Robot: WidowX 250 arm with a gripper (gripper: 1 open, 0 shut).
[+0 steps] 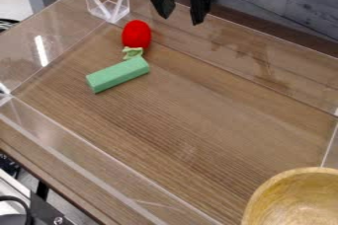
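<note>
My black gripper (180, 6) hangs at the top centre of the camera view, open, with its fingers pointing down above the wooden table (211, 120). Below it to the left lies a red strawberry-like object (137, 34) with a pale green leafy end. A green block (119, 75) lies further forward on the left, apart from it.
A clear wire or plastic rack (109, 4) stands at the upper left. A large tan bowl (294, 197) is at the bottom right, partly cut off. The centre and right of the table are otherwise clear.
</note>
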